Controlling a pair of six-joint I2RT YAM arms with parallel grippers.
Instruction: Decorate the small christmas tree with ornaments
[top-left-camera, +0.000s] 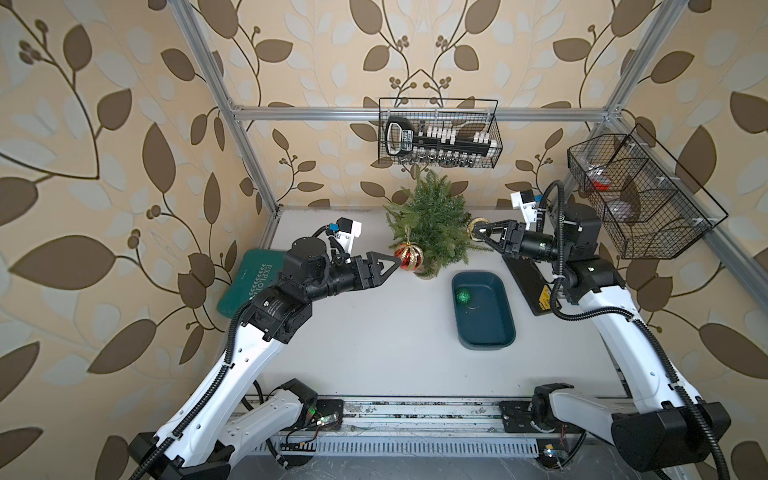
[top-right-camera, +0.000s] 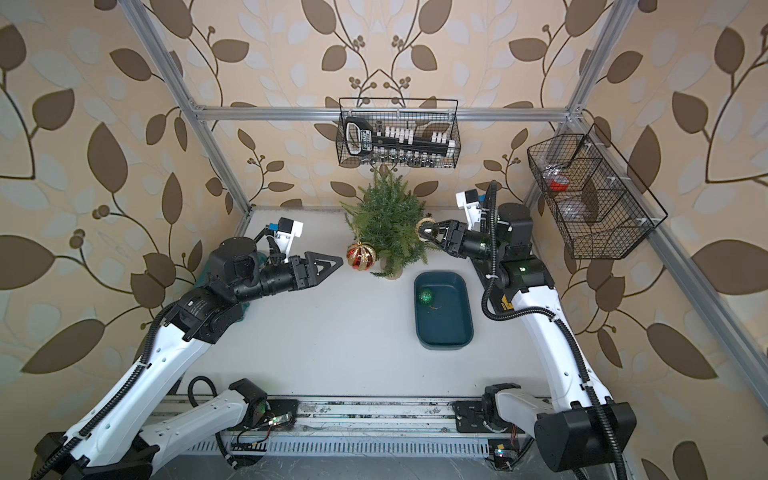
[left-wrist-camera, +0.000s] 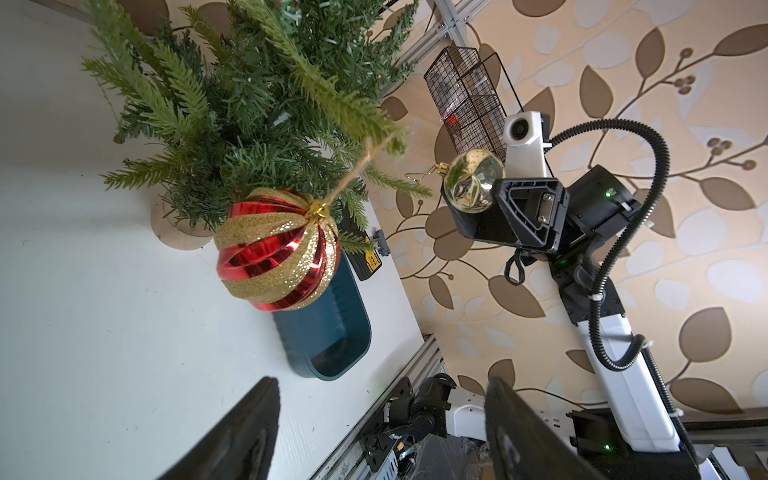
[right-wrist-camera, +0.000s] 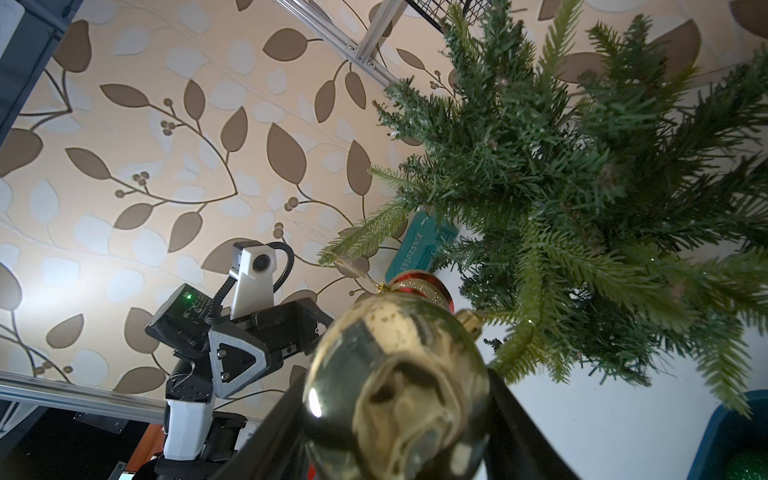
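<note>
The green tree (top-left-camera: 432, 212) stands at the back middle. A red-and-gold striped ornament (left-wrist-camera: 276, 248) hangs by its loop from a front-left branch. My left gripper (top-left-camera: 390, 269) is open just left of it, with nothing between its fingers. My right gripper (top-left-camera: 482, 230) is shut on a shiny gold ornament (right-wrist-camera: 396, 376), held at the tree's right side. A green ornament (top-left-camera: 463, 295) lies in the dark teal tray (top-left-camera: 497, 332).
Wire baskets (top-left-camera: 640, 224) hang on the right and back walls. A teal board (top-left-camera: 248, 280) lies at the left, a black object (top-left-camera: 524, 284) behind the tray's right. The front table is clear.
</note>
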